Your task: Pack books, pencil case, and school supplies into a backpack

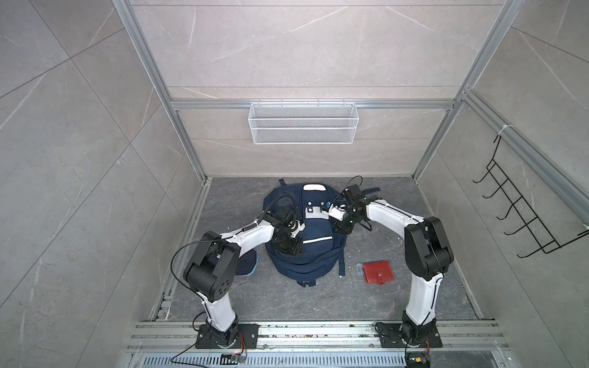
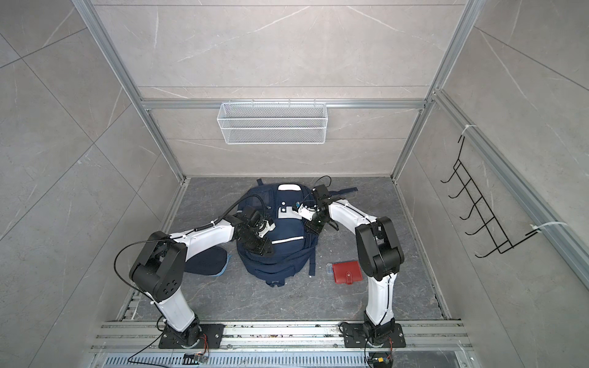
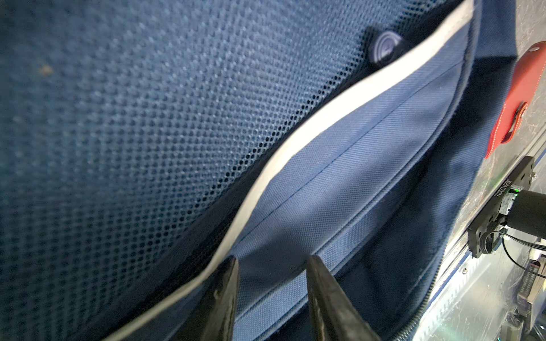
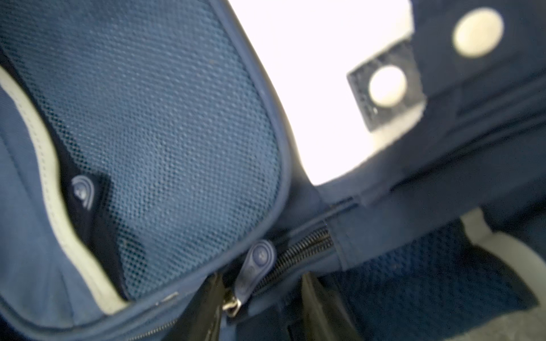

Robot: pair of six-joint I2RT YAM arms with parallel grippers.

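Note:
The navy backpack (image 1: 306,260) lies flat in the middle of the floor. My left gripper is down on its front pocket, the fingertips at the fabric below the white trim (image 3: 318,122); what is between them is hard to make out, apparently pocket fabric. My right gripper is part open over a zipper on the bag's side, the zipper pull (image 4: 256,261) between or just beyond its fingertips. A red pencil case or notebook (image 1: 378,271) lies to the right of the bag.
A dark blue flat item (image 2: 205,263) lies left of the bag, partly under my left arm. A wire basket (image 1: 303,122) hangs on the back wall, a black hook rack (image 1: 515,202) on the right wall. The front floor is clear.

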